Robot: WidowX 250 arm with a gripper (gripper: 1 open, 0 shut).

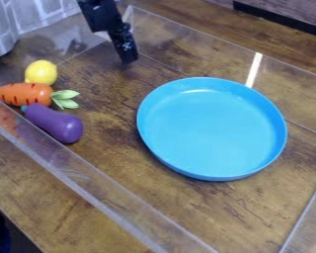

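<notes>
A black gripper (121, 44) hangs at the top middle-left of the camera view, above the wooden table and apart from the objects; whether its fingers are open or shut is too small and dark to tell. A yellow lemon (42, 72), an orange carrot (23, 95) with green leaves and a purple eggplant (55, 124) lie together at the left. A large blue plate (211, 128) lies empty at the right of centre.
A clear low barrier (88, 178) runs round the work area. A pale object (0, 25) stands at the top left corner. The table between the gripper and the plate is clear.
</notes>
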